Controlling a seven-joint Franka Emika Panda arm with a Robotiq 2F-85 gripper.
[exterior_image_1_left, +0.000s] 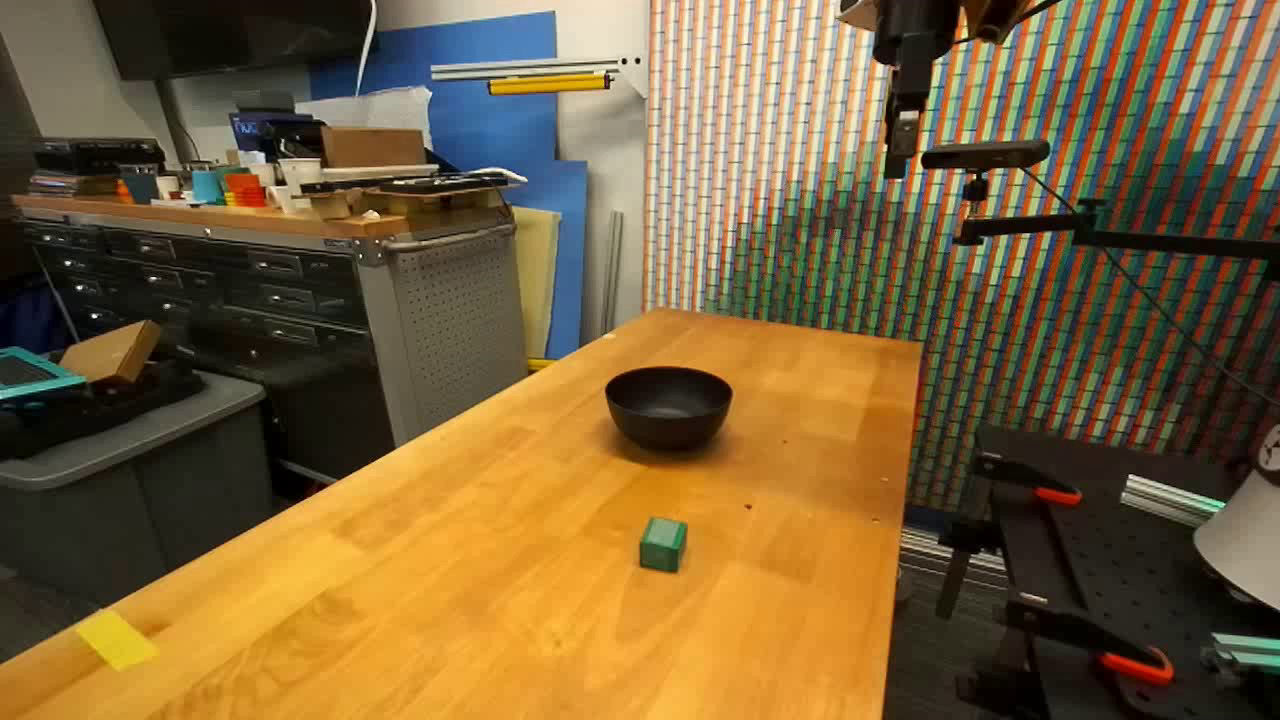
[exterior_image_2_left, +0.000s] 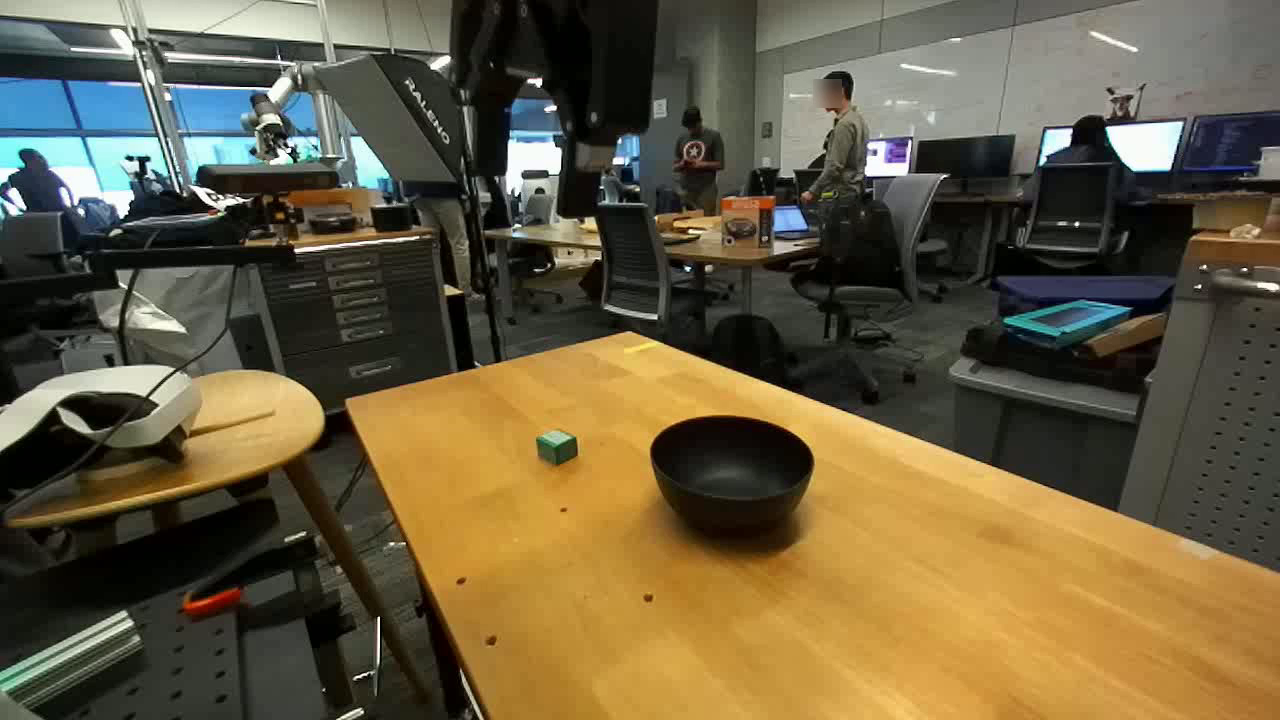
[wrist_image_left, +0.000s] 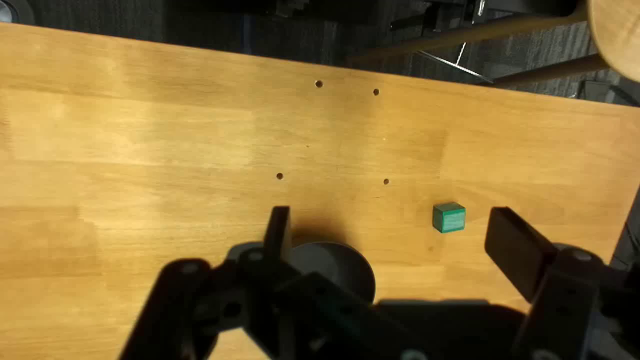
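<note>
A small green cube lies on the wooden table, apart from the round black bowl. In the second exterior view the cube is left of the bowl, whose visible inside is empty. My gripper is open high above the table, nothing between its spread fingers. From the wrist, the cube appears nearer the right finger, far below, while the bowl is partly hidden behind the left finger and gripper body. Only part of the gripper shows at the top of both exterior views.
The wooden table is otherwise bare apart from a yellow tape strip and small holes. Beside its edge stand a black cart with clamps and a round stool. A camera on an arm hangs beyond the table's side.
</note>
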